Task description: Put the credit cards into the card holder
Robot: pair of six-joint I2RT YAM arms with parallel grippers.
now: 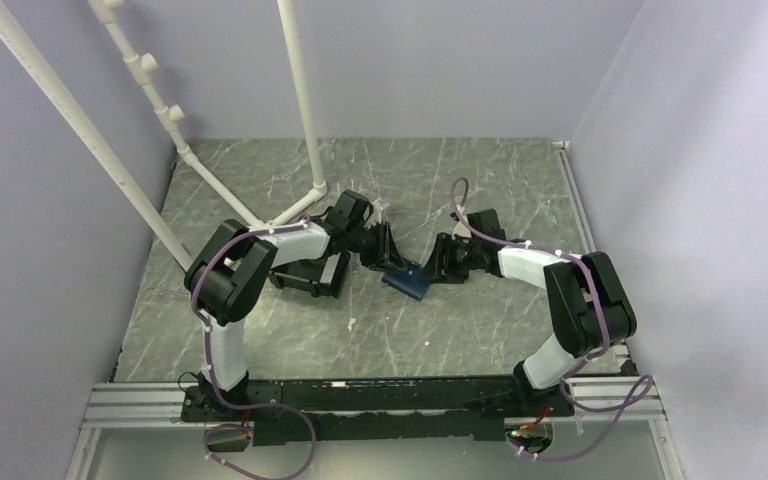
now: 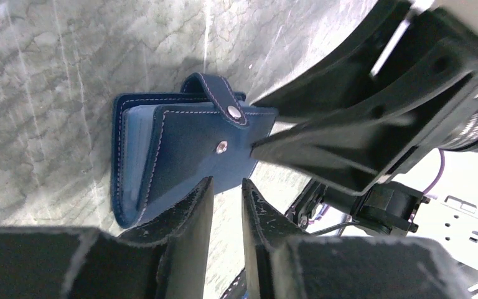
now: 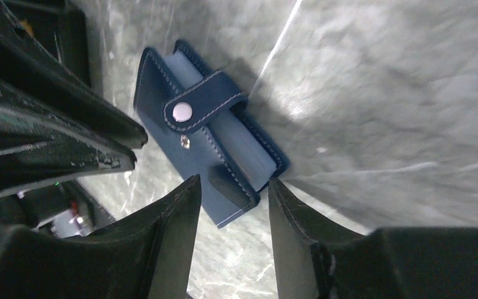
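The dark blue card holder (image 1: 407, 282) lies on the marble table between both grippers. Its strap (image 2: 218, 98) folds over the top edge, its button apart from the snap stud (image 2: 221, 147); pale sleeves (image 3: 246, 149) show between the covers. I cannot make out any separate card. My left gripper is partly open at the holder's front cover, with a gap between its fingertips. My right gripper stands open over one end of the holder, a finger to either side of that corner in its view; contact is unclear.
A black box (image 1: 305, 283) stands left of the holder, partly under the left arm. White pipes (image 1: 310, 120) rise behind it. Bare table lies in front of and behind the holder; both grippers are close together.
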